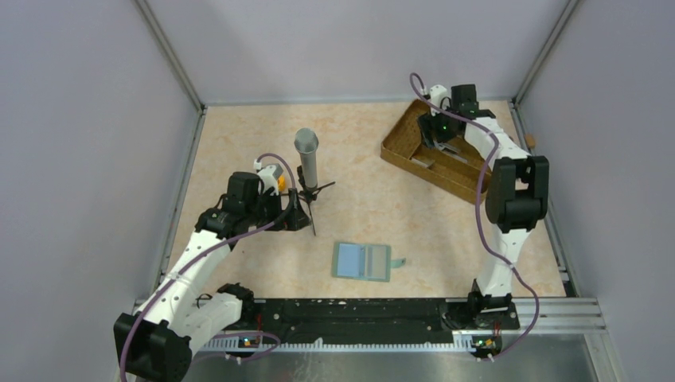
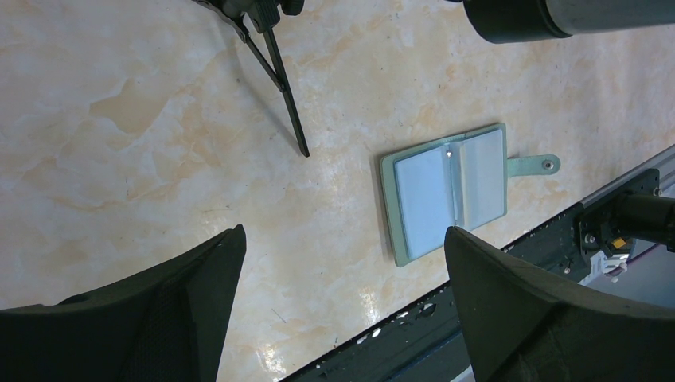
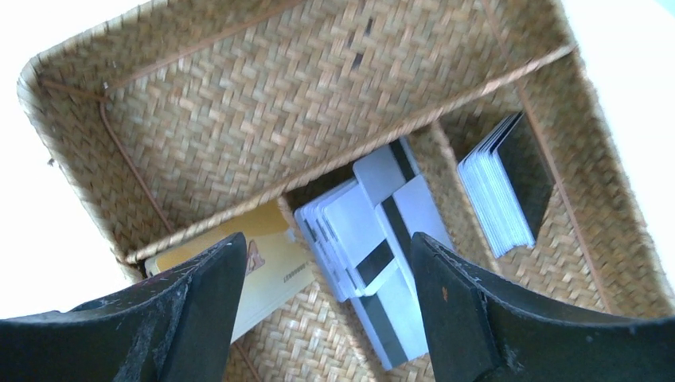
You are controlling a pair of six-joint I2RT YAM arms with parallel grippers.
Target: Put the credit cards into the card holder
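Note:
The pale green card holder [image 1: 377, 263] lies spread open on the table near its front edge, its clear sleeves showing and its strap [image 2: 533, 165] pointing right. A woven basket [image 1: 450, 185] at the back right has compartments. In the right wrist view, loose cards [image 3: 347, 231] with dark stripes overlap in a middle compartment. One compartment over stands a stack of cards [image 3: 497, 191], and a gold card [image 3: 275, 270] lies on the other side. My right gripper is open over the basket with nothing between its fingers. Well left of the holder, my left gripper hangs open and empty.
A silver cylinder, seemingly a microphone [image 1: 307, 153], stands on a black tripod [image 2: 278, 79] beside the left gripper. A yellow object [image 1: 281, 184] is partly hidden behind the left arm. Bare table spans the middle between basket and holder.

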